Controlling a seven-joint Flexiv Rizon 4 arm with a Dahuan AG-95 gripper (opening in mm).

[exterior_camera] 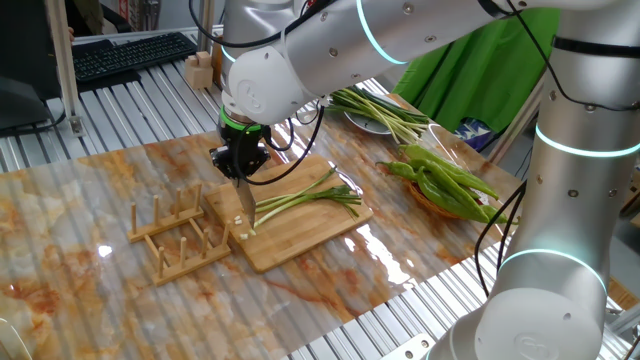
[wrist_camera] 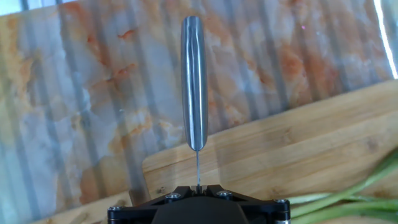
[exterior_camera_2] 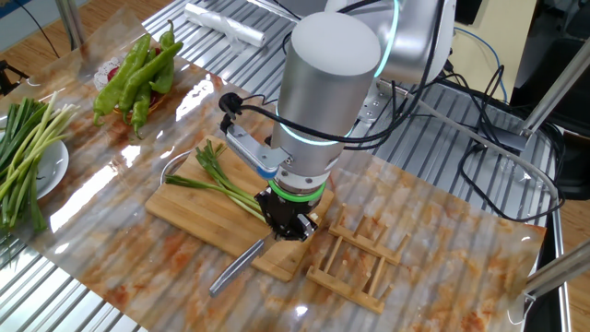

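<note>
My gripper is shut on a knife, clamping it at the blade just below its silver handle (wrist_camera: 194,81). The handle sticks out past the board's edge, also visible in exterior view 2. In exterior view 1 the blade (exterior_camera: 246,203) points down at the wooden cutting board (exterior_camera: 280,250), close to the cut end of a bunch of green onions (exterior_camera: 300,203). Small white cut pieces (exterior_camera: 240,233) lie on the board's left part. Whether the blade's edge touches the board I cannot tell.
A wooden peg rack (exterior_camera: 180,265) stands close to the board's left side. Beyond the board are a basket of long green peppers (exterior_camera: 445,190) and a plate with more green onions (exterior_camera: 380,110). The marbled tabletop (exterior_camera: 80,300) is clear at the front left.
</note>
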